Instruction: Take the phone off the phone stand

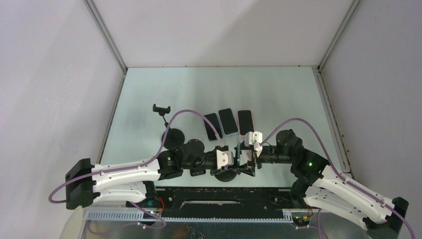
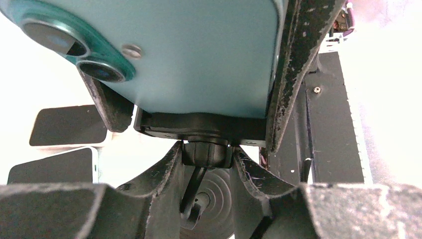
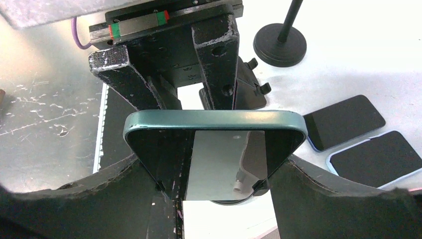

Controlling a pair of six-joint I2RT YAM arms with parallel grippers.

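A teal phone (image 2: 199, 50) with two camera lenses sits in a black phone stand (image 2: 199, 124) at the front centre of the table. My left gripper has its fingers around the stand's neck just below the cradle; whether they grip it tightly is hard to tell. My right gripper is shut on the phone, which appears edge-on between its fingers in the right wrist view. From the top, both grippers meet over the stand's round base, largely hiding phone and cradle.
Three phones (image 1: 227, 121) lie face up behind the grippers. A second, empty stand (image 1: 173, 139) stands to the left. The back of the table (image 1: 219, 87) is clear; the black front rail runs close below both arms.
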